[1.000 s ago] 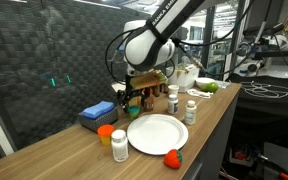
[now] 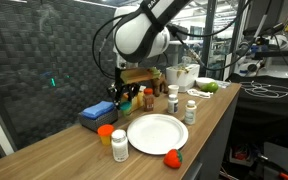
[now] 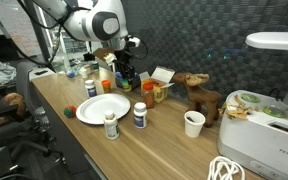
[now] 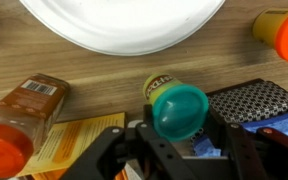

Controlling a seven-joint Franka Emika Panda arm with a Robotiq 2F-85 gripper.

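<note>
A small bottle with a green lid and a yellowish label is held between my fingers in the wrist view, lid toward the camera. My gripper is shut on it. In exterior view 1, the gripper hangs over the back of the table, behind the white plate and right of a dark mesh basket. The green lid shows just below the fingers there. How far the bottle's base is from the table cannot be judged.
A blue cloth lies in the basket. Close by stand an orange cup, a white bottle and an orange-capped spice jar. A red strawberry-like item sits at the front edge. Bare wood lies at front left.
In exterior view 1 the gripper and the green-lidded bottle have shifted slightly up and left, toward the basket. The plate and the other things have stayed put.
</note>
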